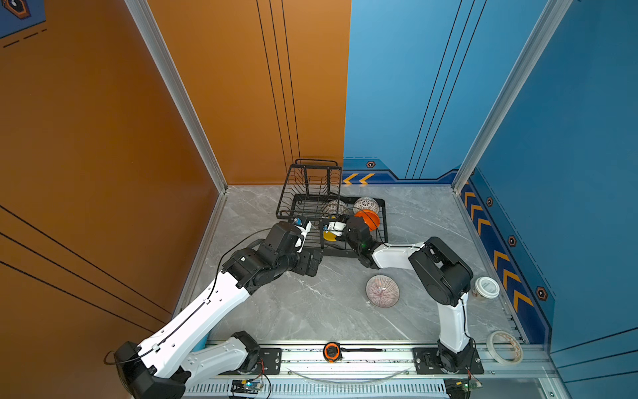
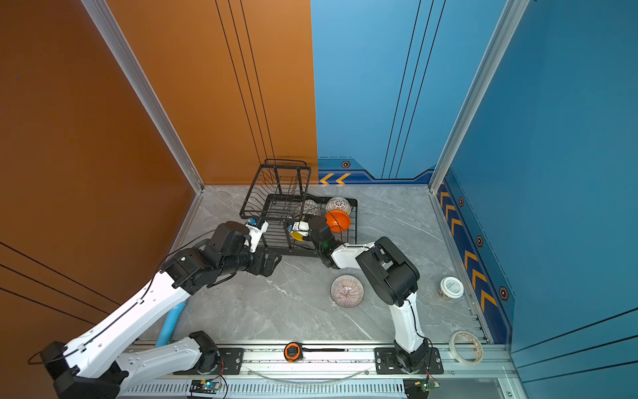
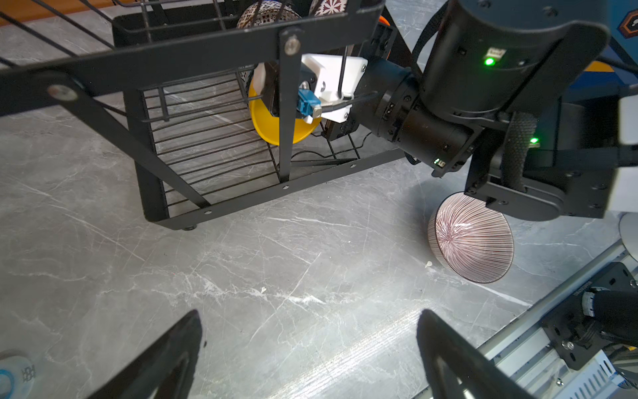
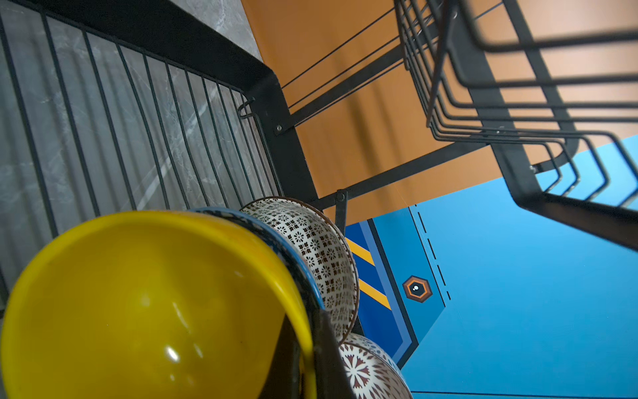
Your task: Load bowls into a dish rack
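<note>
My right gripper is shut on the rim of a yellow bowl [image 4: 146,312], whose thin edge passes between the dark fingers. The bowl sits low in the black dish rack [image 3: 242,202], tilted on edge. Close behind it is a blue-rimmed bowl [image 4: 309,282], then a brown-and-white patterned bowl [image 4: 312,249]. An orange bowl [image 1: 367,220] stands in the rack's right part. On the table in front lies a striped bowl [image 3: 472,238], its inside facing up. My left gripper is open and empty, over bare table at the rack's front left.
The rack's raised upper basket [image 1: 311,186] overhangs the lower tier's left side. Further patterned bowls [image 4: 372,375] stand at the back. A white-lidded cup [image 1: 487,287] and a tape roll [image 1: 505,347] lie far right. A blue tube lies on the front left table.
</note>
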